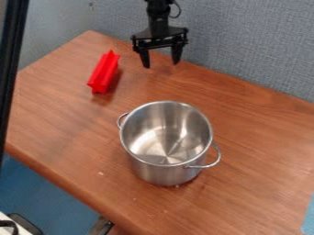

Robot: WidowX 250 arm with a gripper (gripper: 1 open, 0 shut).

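Note:
My black gripper (161,57) hangs at the back of the wooden table, open, with nothing visible between its fingers. To its left and nearer lies a red elongated object (103,72), apart from the gripper. A large steel pot (167,162) with two side handles stands empty in the middle front of the table.
The wooden table (252,170) is clear on the right and at the front left. A grey padded wall (245,41) runs along the back, and a dark vertical post (11,64) borders the left of the view.

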